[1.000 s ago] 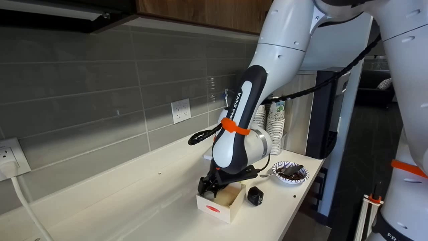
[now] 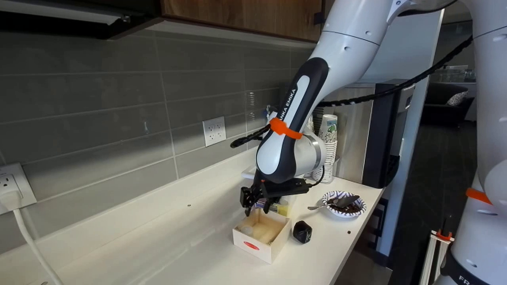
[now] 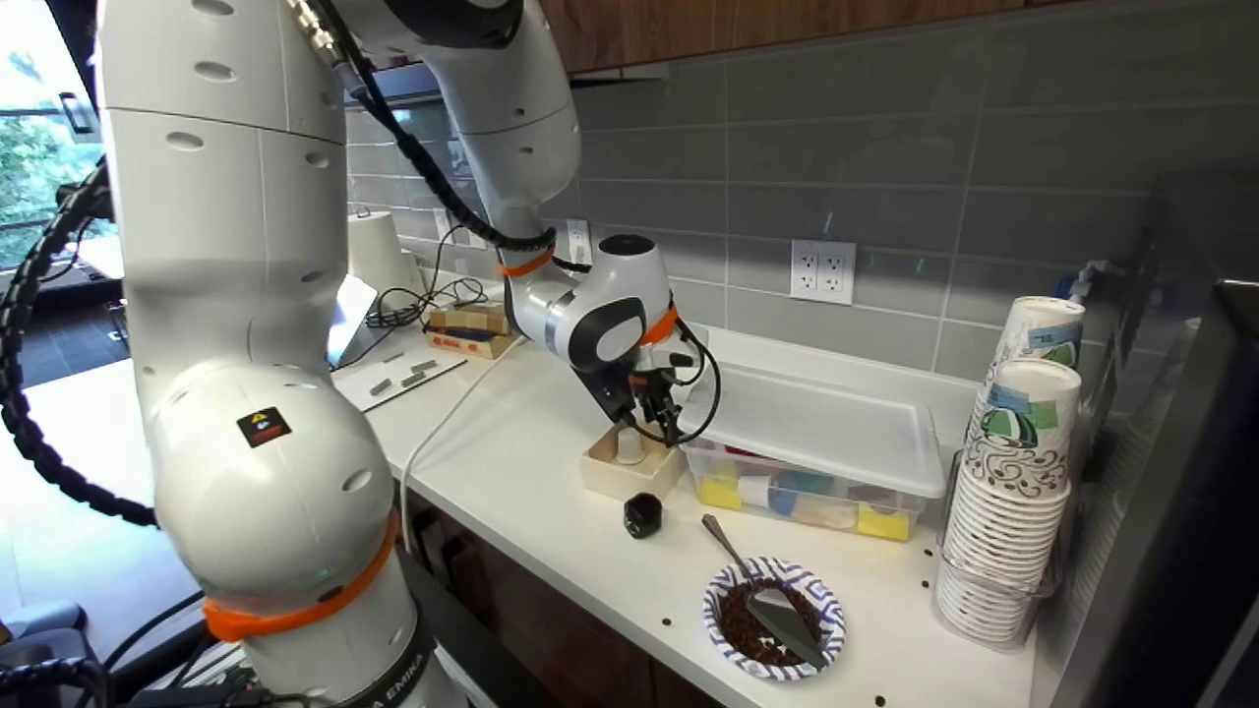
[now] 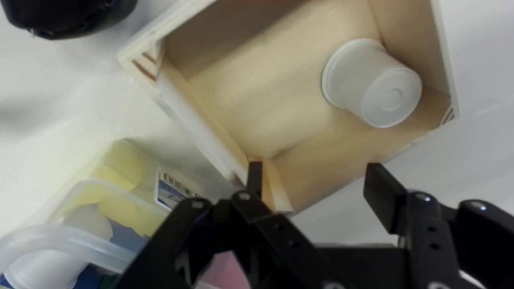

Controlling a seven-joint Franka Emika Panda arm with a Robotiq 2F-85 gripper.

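Observation:
In the wrist view a white cup-shaped pod stands upside down in the light wooden box, near one corner. My gripper hovers over the box's edge, its fingers spread apart with bare space between them. Seen from exterior view 1, the gripper is above the back of the box, clear of the pod. In exterior view 2 the pod shows inside the box.
A black object sits beside the box. A lidded clear bin with packets stands close by. Nearer the counter's end are a patterned bowl with dark grounds and a scoop, and stacked paper cups. Counter left of the box is free.
The arm has risen, and my gripper has lifted out of the box, shifting slightly right in exterior view 1. The box and black object stay in place.

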